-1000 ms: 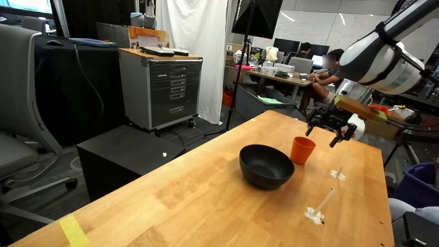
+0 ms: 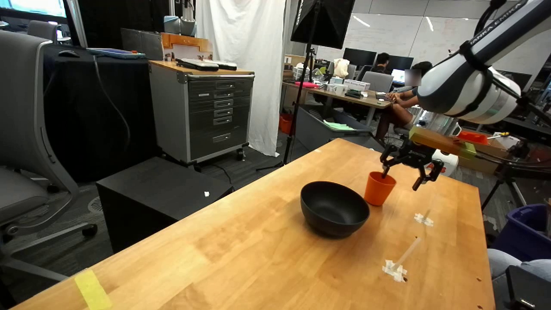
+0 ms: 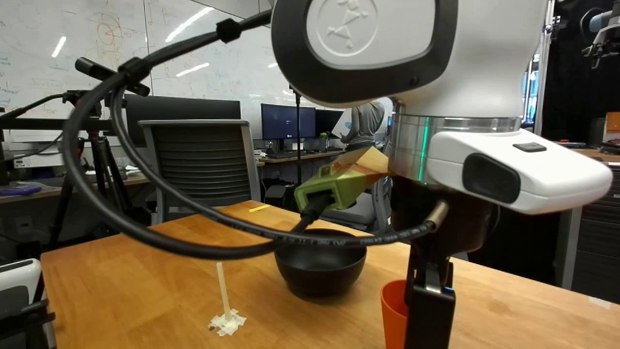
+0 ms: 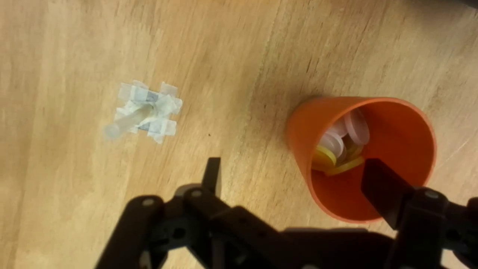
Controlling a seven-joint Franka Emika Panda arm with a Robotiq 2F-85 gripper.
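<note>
An orange cup (image 2: 378,190) stands upright on the table. Inside it, in the wrist view, lie several small discs (image 4: 340,148), some clear and some yellow. My gripper is open above the table with its fingers wide apart. One fingertip (image 4: 381,188) is over the cup's mouth and seems to dip just within the rim, while the other finger (image 4: 211,175) hangs outside, over bare wood. The cup's near wall sits between them. Beside the cup is a black bowl (image 2: 334,209), which looks empty in the first exterior view.
Two thin, pale sticks rise from taped bases on the table; one stick (image 2: 407,254) is near the front, the other (image 4: 130,121) closer to the gripper. A yellow tape strip (image 2: 93,290) marks the far end. Much of the tabletop (image 2: 222,253) is clear.
My gripper has come down and slightly left, bringing one fingertip to the cup's mouth. The cup and bowl stand where they were.
</note>
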